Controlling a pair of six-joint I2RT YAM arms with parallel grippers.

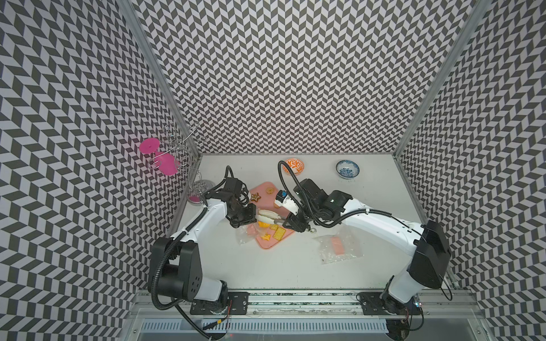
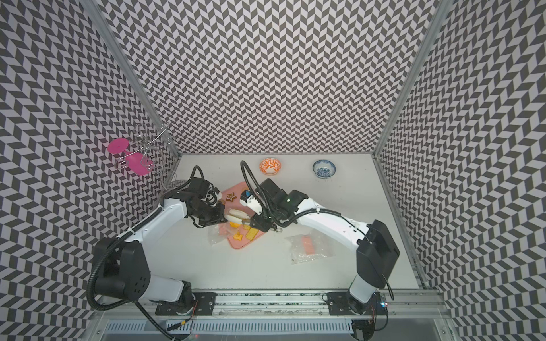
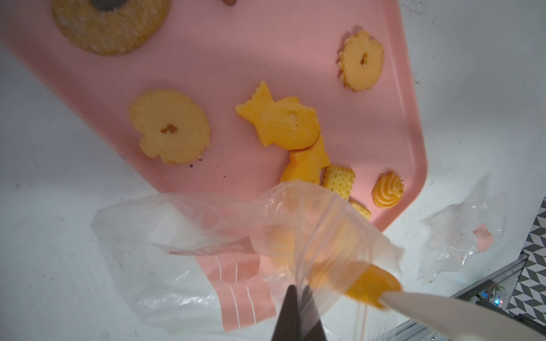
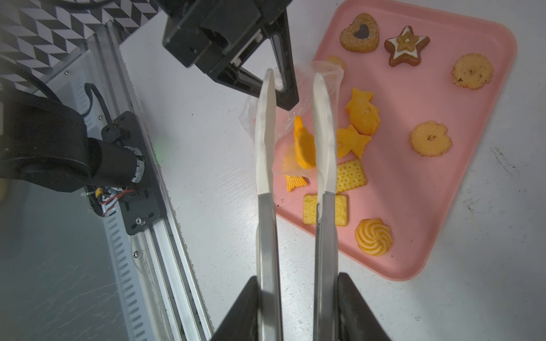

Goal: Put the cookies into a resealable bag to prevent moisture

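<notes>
A clear resealable bag (image 3: 153, 284) with a pink panel hangs over the near edge of the pink tray (image 3: 227, 62). My left gripper is shut on the bag's thin film. From the right reach the long white tips (image 4: 326, 130) of the tongs held in my right gripper, standing apart. An orange cookie (image 4: 304, 145) shows between them, clear of the left one; whether it touches the other cannot be told. That cookie (image 3: 372, 284) appears at the bag film beside a white tip. Fish (image 3: 290, 122), star (image 4: 352, 141) and square cookies (image 4: 351, 175) lie on the tray.
A second clear bag (image 1: 338, 245) lies flat on the table at right. Orange (image 1: 293, 166) and blue bowls (image 1: 347, 168) stand at the back. A wire rack (image 1: 200, 190) is behind the left arm. The front of the table is free.
</notes>
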